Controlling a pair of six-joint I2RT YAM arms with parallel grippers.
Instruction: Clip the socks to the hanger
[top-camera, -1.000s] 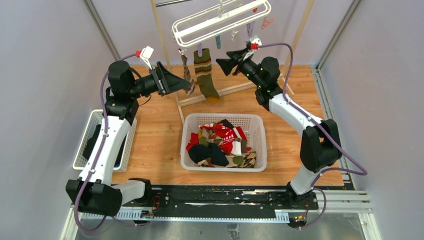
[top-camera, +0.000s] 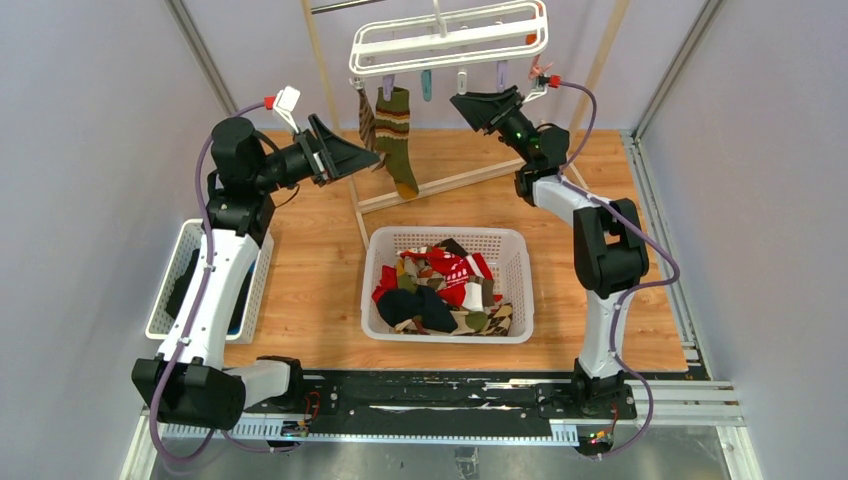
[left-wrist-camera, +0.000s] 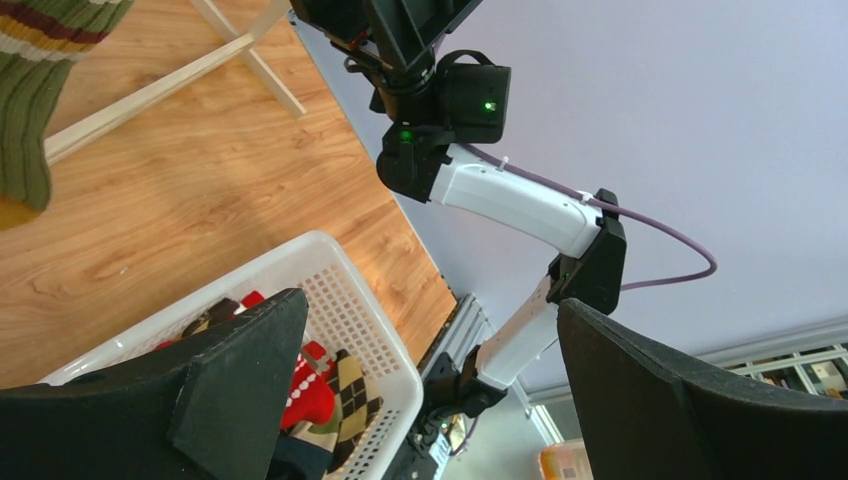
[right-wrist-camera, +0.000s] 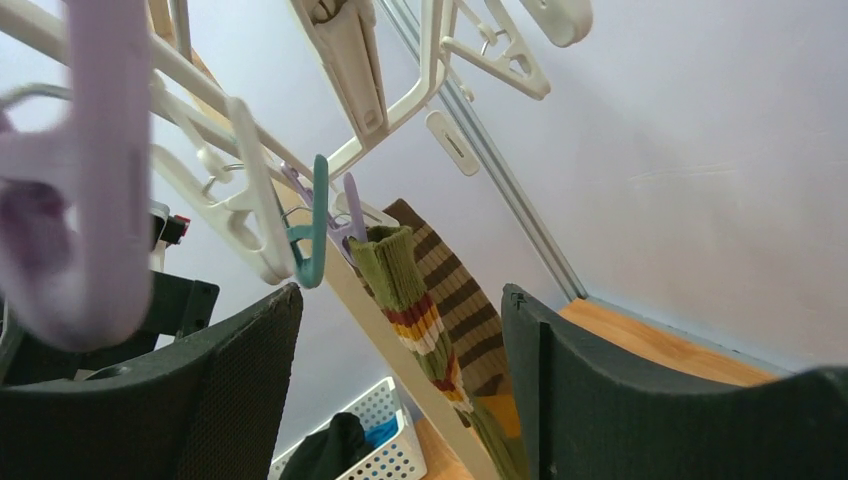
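The white hanger hangs at the top of the top view with several coloured clips along it. From a purple clip hangs a green sock with orange and cream stripes. Just left of it hangs a brown striped sock. My left gripper stands open close to these two socks, nothing between its fingers. Beneath the hanger's right half is my right gripper. In the right wrist view its fingers are well apart and empty, with the green sock seen beyond the gap.
A white basket full of mixed socks stands at the table's middle. Another white basket with dark cloth sits behind the left arm. Wooden stand bars run under the hanger. Teal and white clips hang close before the right wrist camera.
My right gripper has shifted slightly up and right beneath the hanger. The hanger has turned a little, and the green sock has swung left. The left arm looks almost unmoved.
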